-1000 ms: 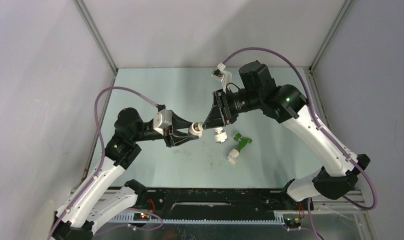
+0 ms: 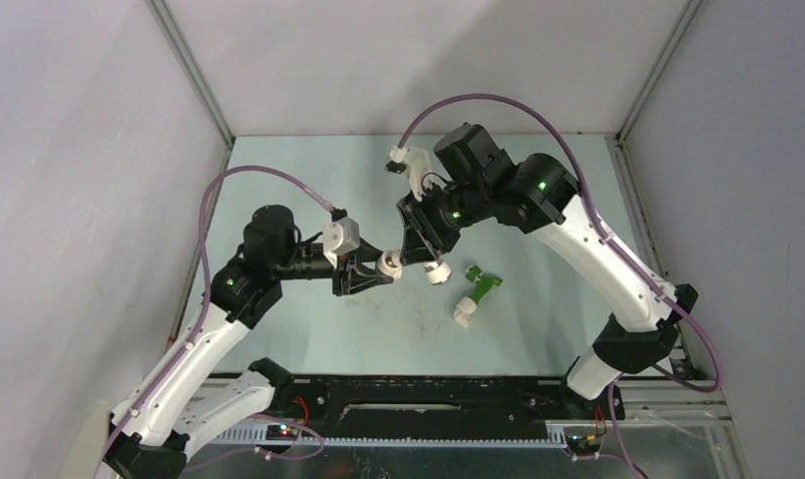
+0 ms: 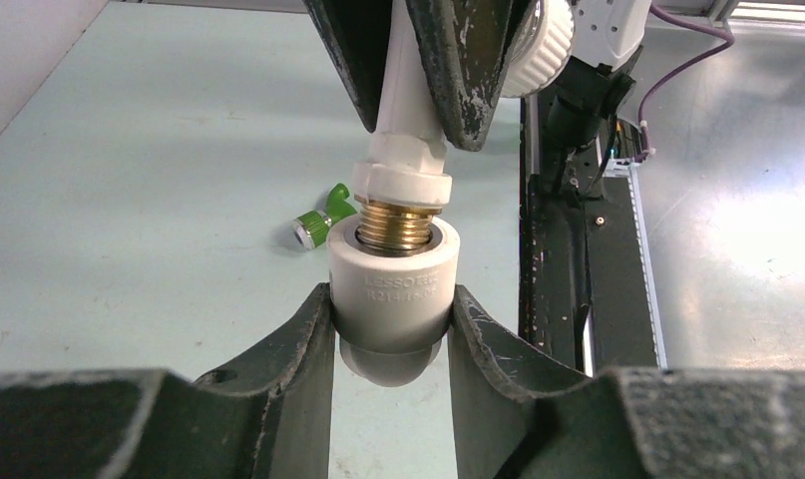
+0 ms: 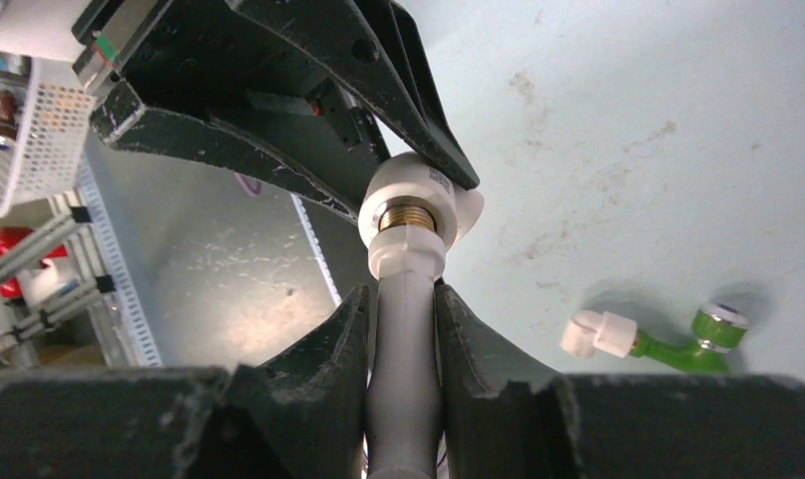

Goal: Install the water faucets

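A white elbow fitting (image 3: 393, 289) is clamped in my left gripper (image 2: 386, 267), a finger on either side. Into its mouth runs the brass thread (image 3: 396, 226) of the white faucet (image 3: 403, 180); part of the thread shows above the rim. My right gripper has its fingers (image 3: 470, 70) on both sides of the faucet's slim neck. Whether they press on it or leave a small gap, I cannot tell. The faucet's ribbed white knob (image 2: 438, 272) sticks out beside the right fingers.
On the table lies a green valve piece (image 2: 486, 285) with a white elbow end (image 2: 465, 312), right of the joined parts. A black strip (image 2: 398, 407) runs along the table's front edge. Bare tabletop (image 2: 378, 334) lies in front of the grippers.
My right arm has swung leftwards and its hand has turned around the faucet. The knob has dipped slightly toward the front. My left arm shifted a little earlier, keeping hold of the fitting.
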